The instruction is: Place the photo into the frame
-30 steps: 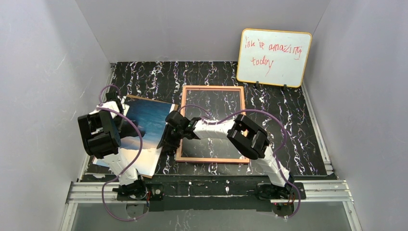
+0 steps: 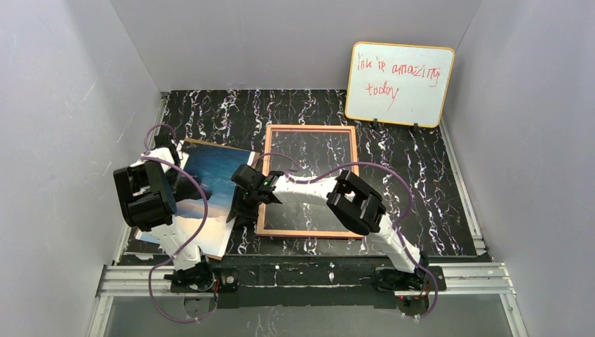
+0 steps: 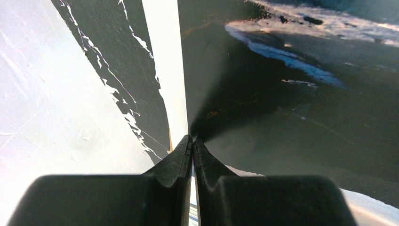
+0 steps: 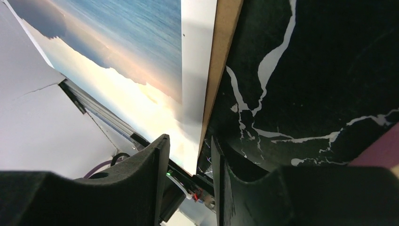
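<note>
The photo [image 2: 210, 168], a sea scene with white borders, lies flat and slightly turned on the left of the table. Its right border [image 4: 196, 56] rests over a brown board [image 4: 221, 52] that peeks out as a thin strip. Fingertips of my left gripper meet at the photo's left white border; they are shut and nothing shows between them. My right gripper is partly open, one finger over the photo side and the other over the table past the edge. An empty orange-wood frame [image 2: 309, 234] lies right of the photo, partly under my right arm.
A whiteboard [image 2: 400, 83] with red writing stands at the back right. Grey walls enclose the table. Bare dark marble [image 2: 414, 203] stretches right of the frame, with only a narrow strip between the photo and the frame.
My right arm has shifted slightly left, and its fingertips sit a little differently at the photo's right edge. The left arm, photo and frame look unmoved.
</note>
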